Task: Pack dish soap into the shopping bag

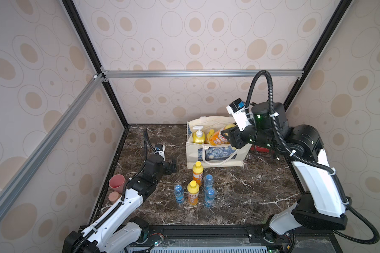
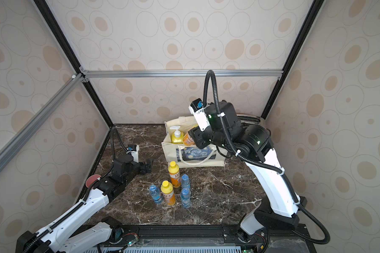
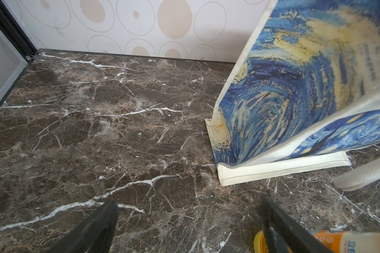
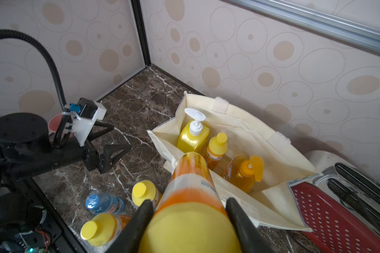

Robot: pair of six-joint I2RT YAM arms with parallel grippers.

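In the right wrist view, my right gripper is shut on an orange bottle with a yellow cap [image 4: 190, 229]. That bottle [image 1: 217, 138] hangs tilted at the open top of the cream shopping bag [image 1: 194, 156]. Inside the bag stand a yellow pump bottle of dish soap [image 4: 193, 137], an orange pump bottle [image 4: 242, 175] and a smaller orange bottle with a yellow cap [image 4: 216, 147]. My left gripper [image 1: 173, 166] is open and empty, left of the bag and above the counter. The bag's painted side [image 3: 282, 97] fills the upper right of the left wrist view.
In front of the bag stand two yellow-capped orange bottles [image 1: 197, 172] and three small blue bottles [image 1: 179, 194]. A red and silver appliance [image 4: 325, 210] sits right of the bag. Pink cups [image 1: 117, 182] are at the left edge. The counter's left rear [image 3: 114, 113] is clear.
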